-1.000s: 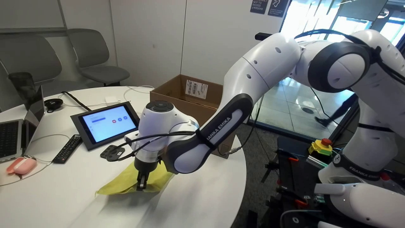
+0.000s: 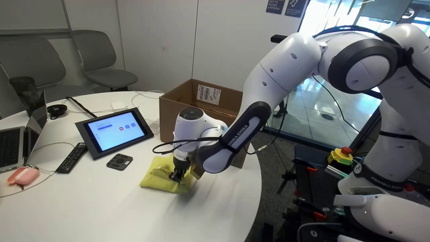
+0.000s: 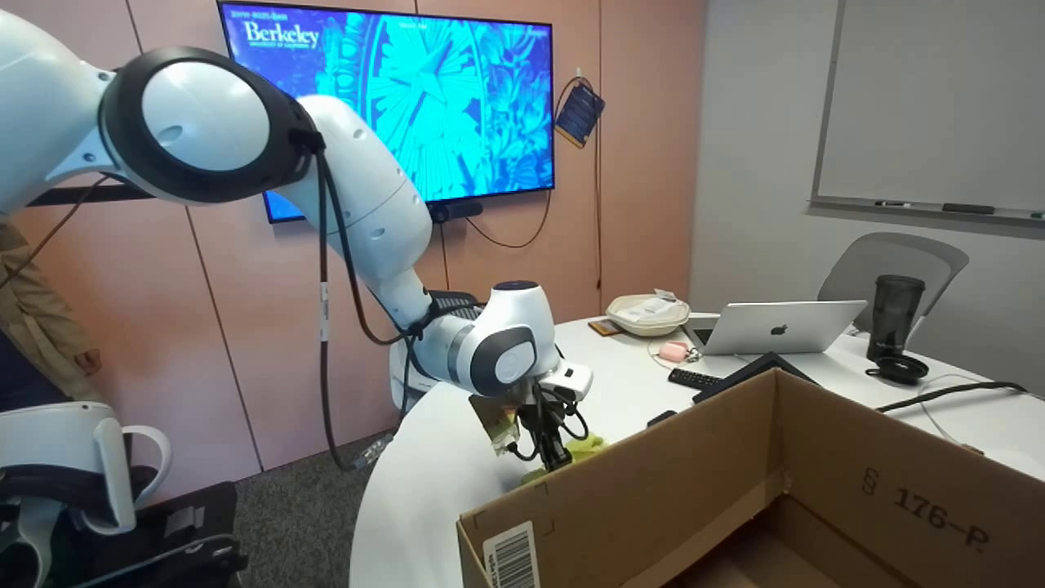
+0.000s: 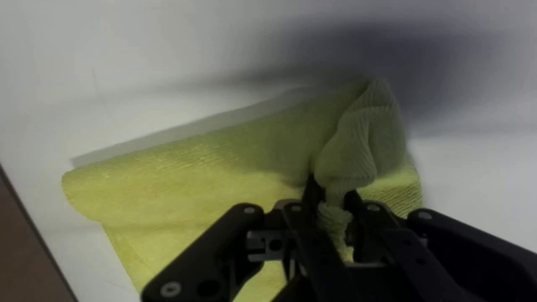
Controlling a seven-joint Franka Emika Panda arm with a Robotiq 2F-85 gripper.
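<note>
A yellow cloth [image 2: 160, 172] lies on the white table in front of the cardboard box, folded into a smaller patch. My gripper [image 2: 176, 176] points down at its right part. In the wrist view the gripper is shut on a bunched ridge of the yellow cloth [image 4: 201, 186], which stands up between the fingers. The rest of the cloth spreads flat to the left, its upper edge casting a thin shadow. From the other side, the box wall hides most of the cloth [image 3: 588, 447], and the gripper [image 3: 554, 457] shows just behind that wall.
An open cardboard box [image 2: 171, 117] stands close behind the gripper. A tablet [image 2: 115, 131], a small black remote [image 2: 119, 161], a long remote [image 2: 72, 158] and a laptop [image 2: 14, 147] lie to the left. Bare table [image 2: 121, 217] stretches across the front.
My gripper has moved right and back toward the box. The cloth, more spread out a second ago, now covers a smaller area farther right, its left corner drawn in.
</note>
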